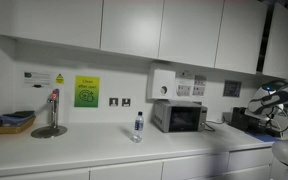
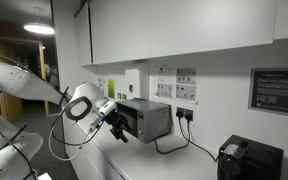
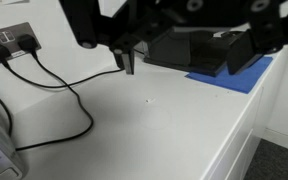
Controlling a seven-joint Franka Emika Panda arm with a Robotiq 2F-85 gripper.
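Observation:
My gripper is open over the counter in the wrist view, and nothing shows between its fingers. One dark finger (image 3: 128, 56) stands out against the white worktop. Beyond the fingers a black appliance (image 3: 172, 48) sits by a blue mat (image 3: 234, 77), partly hidden by the gripper. Exterior view 2 has the gripper (image 2: 122, 126) in front of the microwave (image 2: 147, 119) from that angle. A clear bottle (image 1: 138, 127) with a label stands upright on the counter in exterior view 1, well away from the arm.
Sockets (image 3: 11, 46) with black cables (image 3: 81, 108) line the wall, one cable looping onto the worktop. A tap (image 1: 53, 112) and a basket (image 1: 14, 122) are at the far left. The counter (image 1: 94, 143) between tap and bottle is bare.

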